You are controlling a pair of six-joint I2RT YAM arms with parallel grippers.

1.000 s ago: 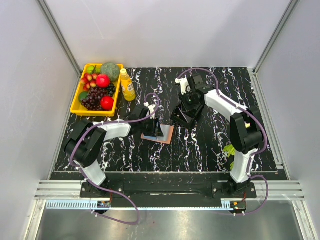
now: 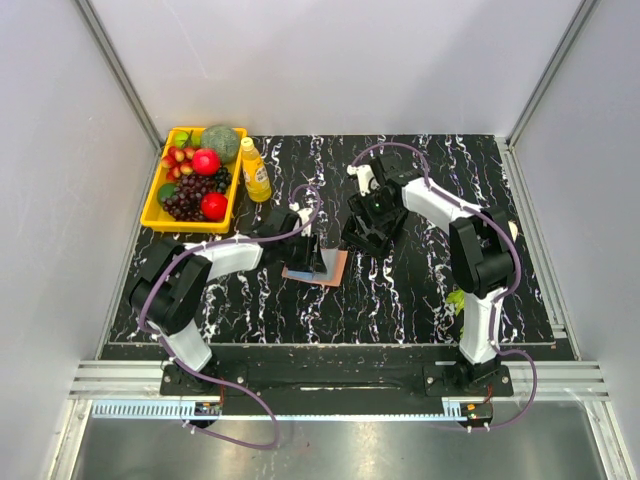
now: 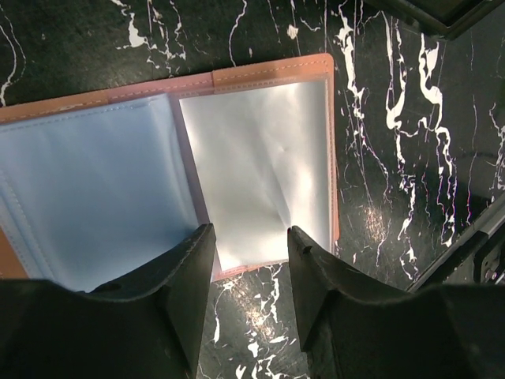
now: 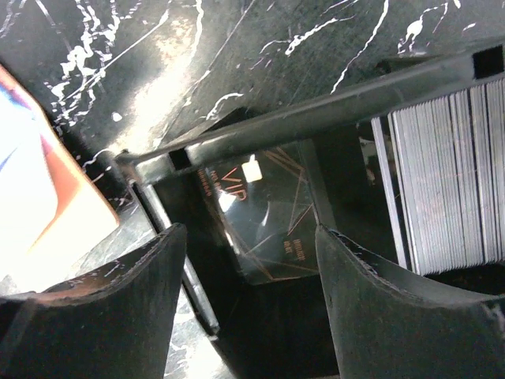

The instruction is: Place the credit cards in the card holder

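A pink card holder lies mid-table; the left wrist view shows its blue pocket and a silvery-white panel. My left gripper is over that panel, fingertips apart, nothing visible held. Right of the holder is a black case; the right wrist view shows a dark card marked VIP inside it, beside a row of thin edges. My right gripper stands open over the case, its fingertips either side of the dark card.
A yellow fruit basket and a yellow bottle stand at the back left. A green object is partly hidden by the right arm. The front middle of the table is clear.
The right arm has shifted down and leftward over the black case since about a second ago. The left arm has moved very slightly.
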